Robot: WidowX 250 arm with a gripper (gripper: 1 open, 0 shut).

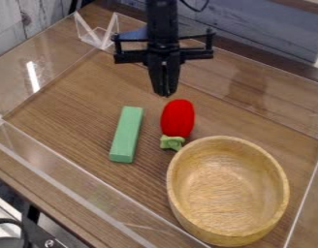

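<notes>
My black gripper (166,76) hangs over the upper middle of the wooden table, its narrow tip pointing down with nothing seen between its fingers; it looks shut. Below it lies a red strawberry-like object (177,118) with a green top. To its left is a long light-green block (125,135). At the lower right sits a round yellow bowl (227,194), empty.
The wooden table (65,131) is clear on the left and at the upper right. A clear plastic piece stands at the left edge, and a dark cable shows at the lower left corner.
</notes>
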